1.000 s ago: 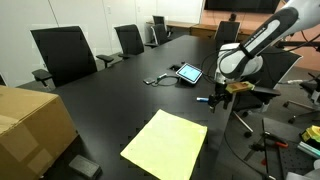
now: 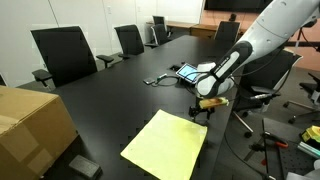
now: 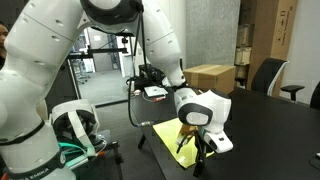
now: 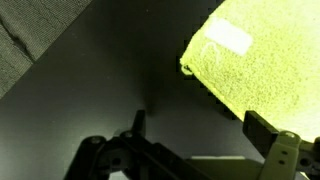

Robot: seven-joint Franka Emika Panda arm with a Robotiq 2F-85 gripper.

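A yellow cloth [image 2: 165,146] lies spread on the black table. In the wrist view the cloth [image 4: 275,70] fills the upper right, one corner pointing left, with a white label on it. My gripper [image 2: 201,115] is just off the cloth's far right corner in exterior view 1. It stands open, fingers [image 4: 139,124] wide apart, and nothing shows between them. Part of the cloth [image 3: 185,150] is hidden behind the arm in exterior view 2. How high the fingertips are above the table is hard to tell.
A cardboard box [image 2: 35,115] stands at the left of the table, with a small dark block [image 2: 84,166] near it. A blue-screened device [image 2: 187,72] and cables lie farther back. Several chairs surround the table. Its middle is bare.
Over the last second my gripper has moved left in exterior view 1, closer to the cloth's corner. The cloth has not moved.
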